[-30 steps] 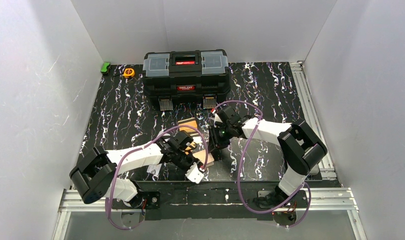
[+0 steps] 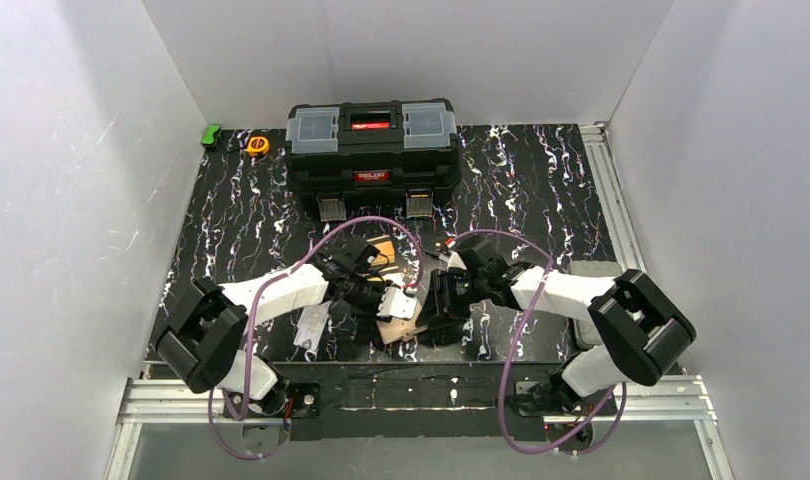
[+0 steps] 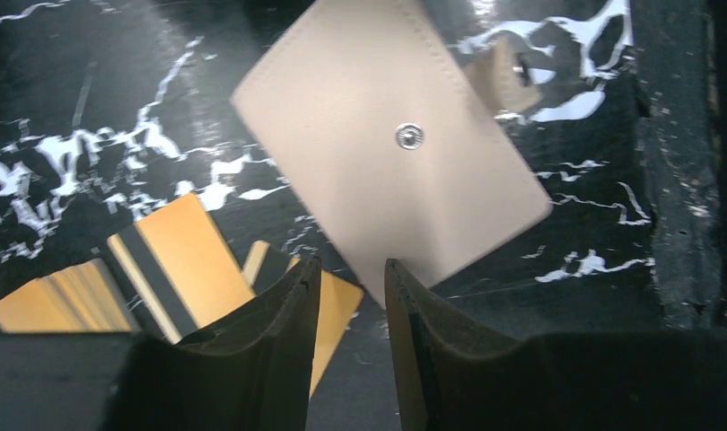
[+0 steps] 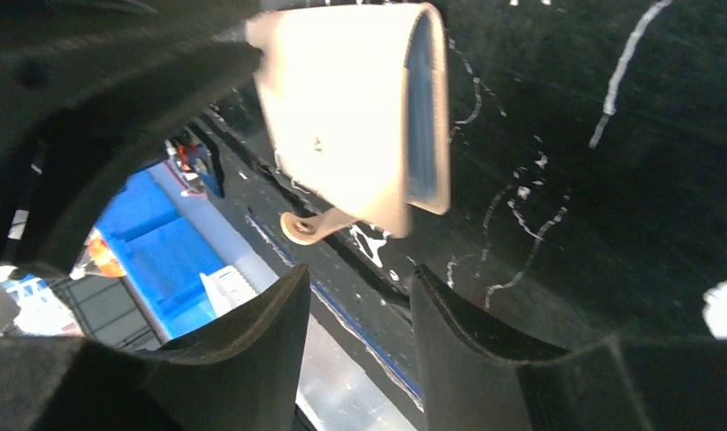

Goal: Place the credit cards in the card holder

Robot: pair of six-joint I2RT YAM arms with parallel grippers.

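The beige card holder lies on the black marbled surface near the front edge, its snap tab sticking out; in the right wrist view the holder (image 4: 333, 108) shows from the side. Yellow-orange cards (image 3: 180, 260) lie beside it on the surface. My left gripper is open above the holder's corner and the cards, with nothing between its fingers. My right gripper is open beside the holder, also empty, with dark parts of the left arm above it in that view.
A black toolbox (image 2: 371, 155) stands at the back. A green item (image 2: 211, 135) and orange tape (image 2: 257, 146) lie back left, a clear card-like piece (image 2: 311, 327) front left, a grey tray (image 2: 591, 270) at right.
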